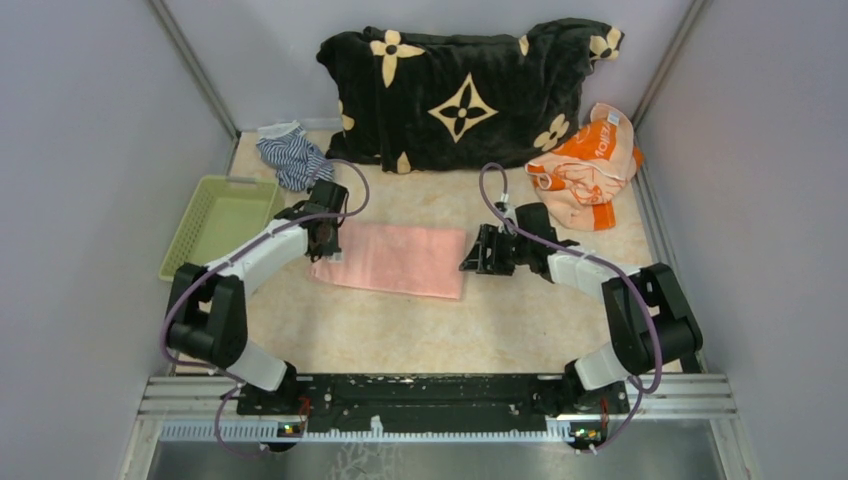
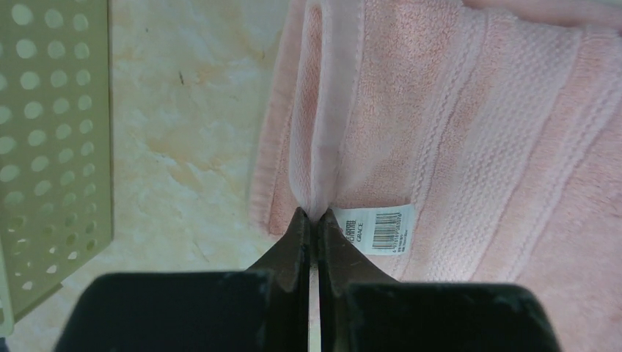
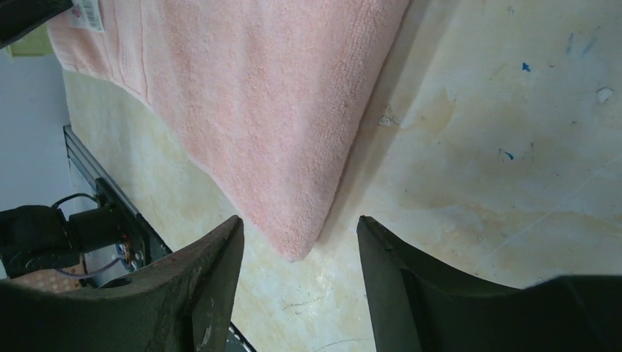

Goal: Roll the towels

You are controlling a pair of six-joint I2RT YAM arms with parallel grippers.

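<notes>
A pink towel (image 1: 400,258) lies folded into a long flat strip across the middle of the table. At its left end my left gripper is shut, with the towel's hemmed edge pinched at its fingertips, close by a white barcode label (image 2: 375,229). The layers there sit slightly apart, a lower hem peeking out to the left. Beyond the towel's right end stands my right gripper, open, with nothing gripped; a towel corner (image 3: 295,242) appears between its spread fingers in the right wrist view, apart from both.
A green basket (image 1: 178,238) stands at the left edge, beside my left arm. A striped cloth (image 1: 290,158) lies behind it, a large black patterned cloth (image 1: 420,120) along the back, an orange towel (image 1: 590,165) at back right. The front of the table is clear.
</notes>
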